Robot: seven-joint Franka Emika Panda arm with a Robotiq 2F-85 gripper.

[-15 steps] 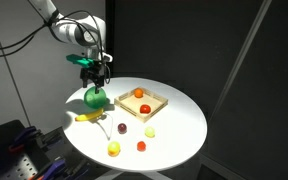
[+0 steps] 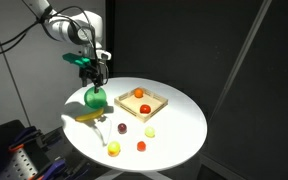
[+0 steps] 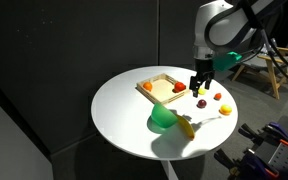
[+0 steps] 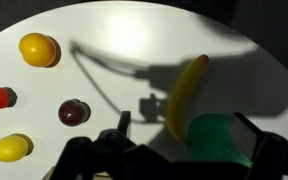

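My gripper stands open above the table, its dark fingers (image 4: pixel 124 124) spread wide at the bottom of the wrist view. Below it lie the yellow banana (image 4: pixel 187 92) and, beside the banana's lower end, a green bowl-like object (image 4: pixel 216 136), partly covered by the gripper. Nothing is seen held. In exterior view 1 the green object (image 2: pixel 96 98) is behind the banana (image 2: pixel 90 116), near the table's left edge. From the other side, the banana (image 3: pixel 186 128) rests right of the green object (image 3: pixel 163 116).
A shallow wooden box (image 2: pixel 141 102) holds an orange fruit (image 2: pixel 138 93) and a red one (image 2: pixel 145 109). Loose on the white table (image 2: pixel 179 125) are a dark plum-like fruit (image 2: pixel 122 129), a yellow one (image 2: pixel 150 132), an orange-yellow one (image 2: pixel 114 148) and a small red one (image 2: pixel 141 146). The table's right side is clear.
Over the last second the arm has shifted and turned slightly, its green-marked part going a little left in exterior view 1. The fruits and box look unmoved.
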